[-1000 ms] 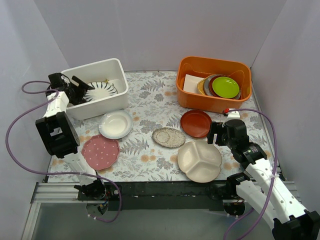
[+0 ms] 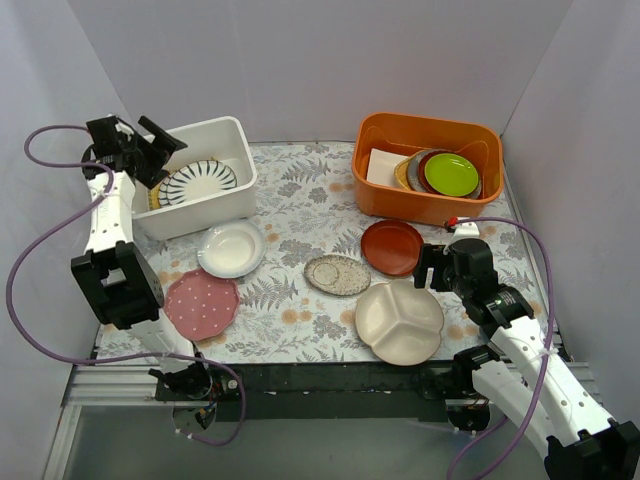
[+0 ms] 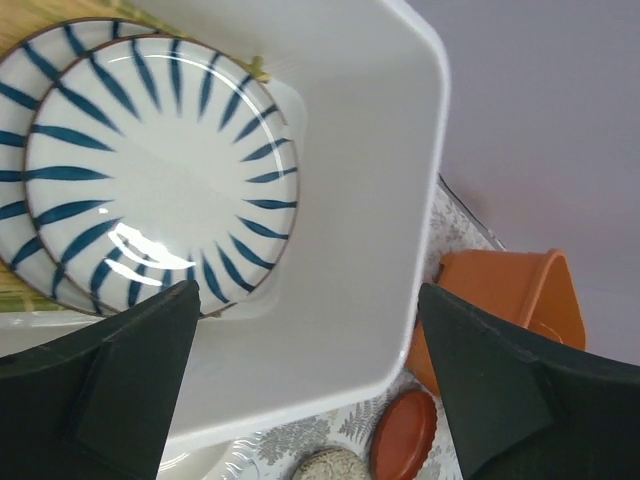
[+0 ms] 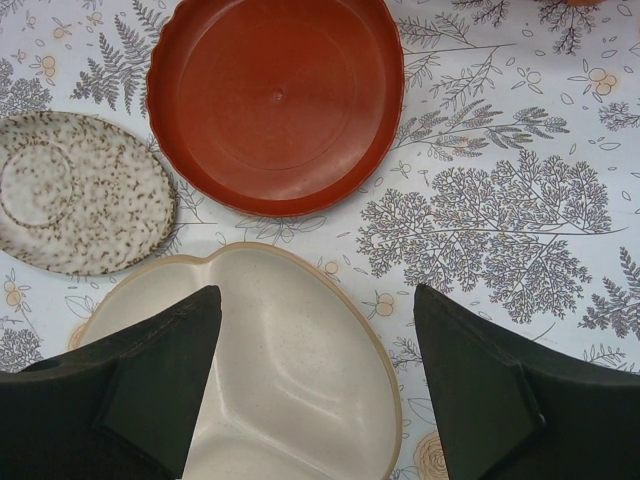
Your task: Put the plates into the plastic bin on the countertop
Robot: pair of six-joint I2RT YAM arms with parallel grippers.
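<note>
In the top view my left gripper [image 2: 160, 150] is open at the left side of the white bin [image 2: 240, 150], nothing between its fingers. Inside that bin lie white plates with blue strokes [image 3: 165, 170], one overlapping another. My right gripper [image 2: 428, 268] stands open above the table, with the cream divided plate [image 4: 290, 350] and red-brown plate [image 4: 275, 100] below it. A speckled oval plate [image 2: 337, 275] lies to their left. On the left half of the table are a white plate [image 2: 231, 249] and a pink dotted plate [image 2: 202, 304].
An orange bin [image 2: 400, 207] at the back right contains a green plate [image 2: 451, 175] on several others, beside a pale square piece [image 2: 384, 168]. Patterned cloth [image 2: 300, 190] is bare between the bins. Purple cables loop around both arms.
My left gripper drew back up and slightly left from over the white bin. The right arm and all the plates have stayed put.
</note>
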